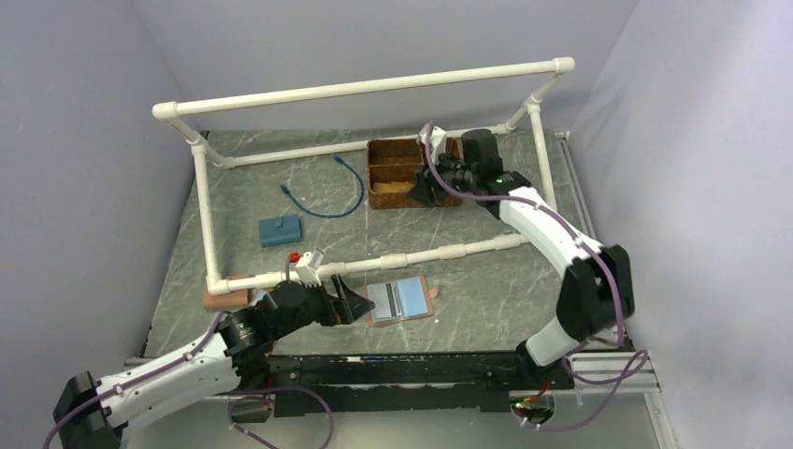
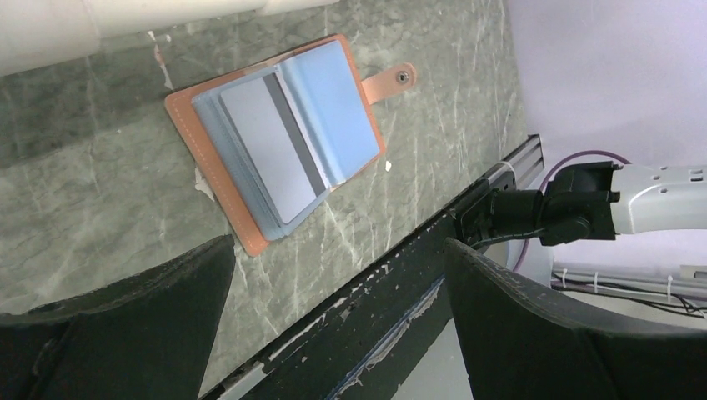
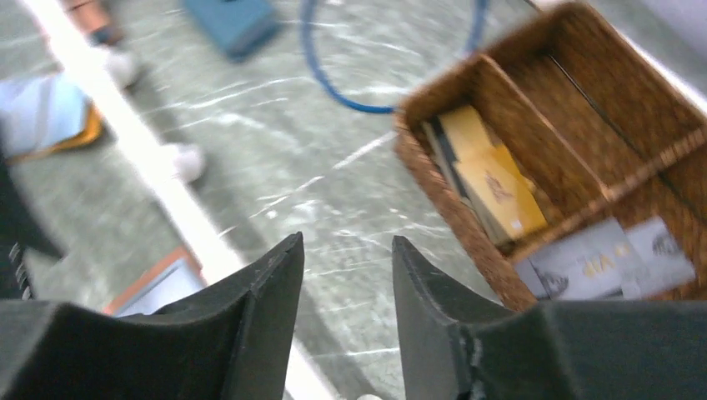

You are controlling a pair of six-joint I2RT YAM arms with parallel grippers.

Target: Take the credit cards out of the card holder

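Note:
An open tan card holder (image 1: 411, 299) lies at the table's front, blue sleeves showing; in the left wrist view a grey card (image 2: 263, 142) with a dark stripe sits in it. My left gripper (image 1: 348, 301) hangs just left of it, open and empty. My right gripper (image 1: 423, 189) is over the front of the wicker box (image 1: 402, 204), part open with nothing seen between its fingers. Yellow cards (image 3: 496, 183) and grey cards (image 3: 584, 258) lie in the box's compartments; the right wrist view is blurred.
A white pipe frame (image 1: 430, 254) crosses the table behind the holder. A blue cable (image 1: 327, 214) and a teal wallet (image 1: 279, 230) lie left of the box; a brown item (image 1: 222, 299) is at the front left. The right side is clear.

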